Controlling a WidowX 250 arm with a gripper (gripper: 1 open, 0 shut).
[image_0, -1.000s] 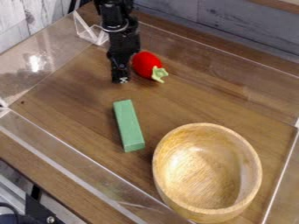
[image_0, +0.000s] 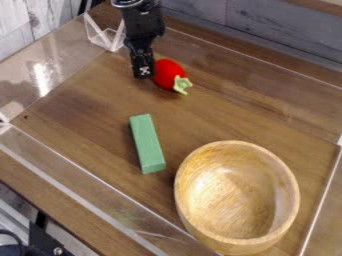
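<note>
My black gripper (image_0: 142, 65) hangs low at the upper middle, shut, with nothing seen between its fingers. Just right of it, very close, lies a red vegetable-like toy (image_0: 168, 75) with a pale green top. A green block (image_0: 146, 142) lies lengthwise lower in the middle. A large wooden bowl (image_0: 237, 195) sits at the lower right.
A clear plastic piece (image_0: 103, 35) stands behind the gripper at the upper left. The wooden table (image_0: 80, 110) has free room at left and right. Walls and clear edging border it.
My gripper has moved up the frame, away from the middle of the table, and slightly right since about a second ago. The toy, block and bowl look unmoved.
</note>
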